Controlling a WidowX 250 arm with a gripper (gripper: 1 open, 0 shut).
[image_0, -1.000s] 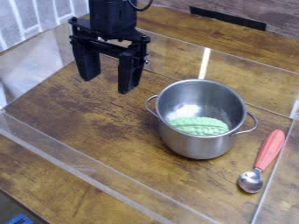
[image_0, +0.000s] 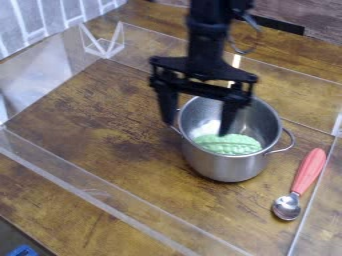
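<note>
My black gripper (image_0: 199, 102) hangs over the steel pot (image_0: 234, 163), blurred, with its two fingers apart and open, reaching down over the pot's rim. Inside the pot lies a pale green ridged object (image_0: 227, 144). The gripper hides part of the pot's back rim and interior.
An ice cream scoop with a pink-red handle (image_0: 307, 173) lies right of the pot on the wooden table (image_0: 94, 150). The table's left part is clear. Transparent edging runs around the work area, and a blue object (image_0: 16, 250) shows at the bottom left corner.
My gripper has moved right and downward, from over the empty left part of the table to over the pot. The pot, its contents and the scoop stay in place.
</note>
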